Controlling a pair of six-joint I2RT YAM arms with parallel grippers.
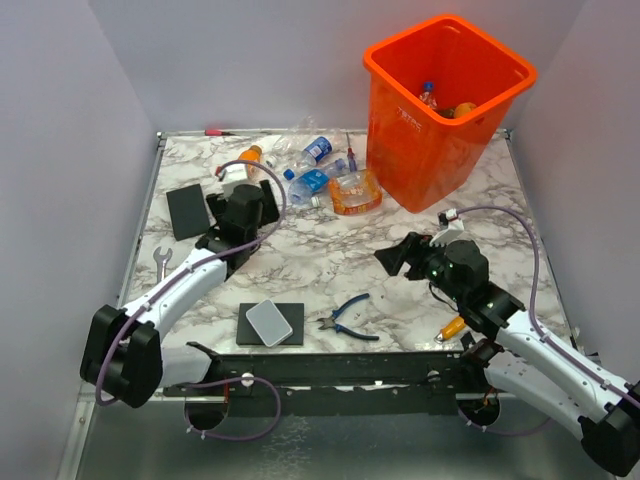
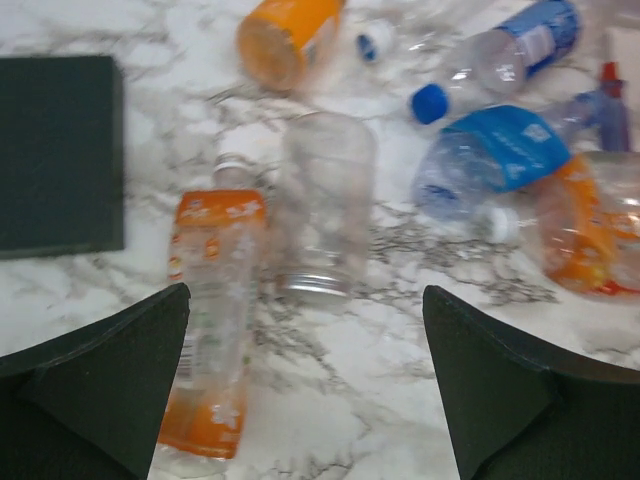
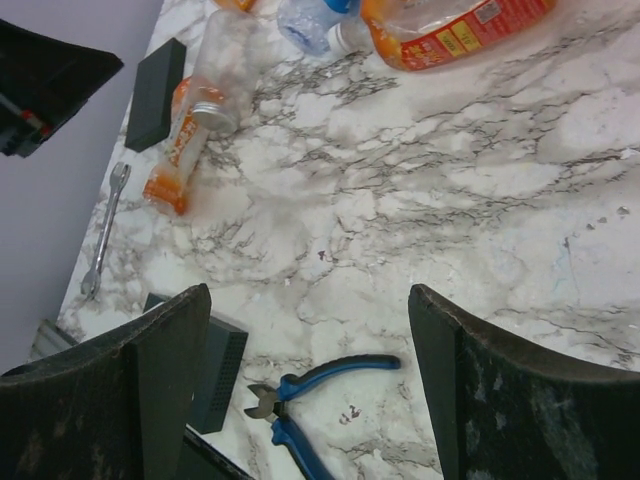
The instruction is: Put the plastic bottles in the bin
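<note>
My left gripper [image 1: 240,200] is open above the bottles at the left; in the left wrist view an orange-labelled bottle [image 2: 215,320] and a clear bottle [image 2: 325,210] lie between and beyond its fingers. An orange bottle [image 2: 285,40], blue-labelled bottles [image 1: 310,184] and a large orange-labelled one [image 1: 355,200] lie further back. My right gripper [image 1: 405,250] is open over bare table, right of centre. The orange bin [image 1: 430,160] stands back right, with a bottle [image 1: 427,98] inside.
Dark pads [image 1: 188,212], a wrench [image 1: 161,268], pliers [image 1: 352,331] and a yellow-handled tool [image 1: 452,326] lie around the table. The centre is mostly clear.
</note>
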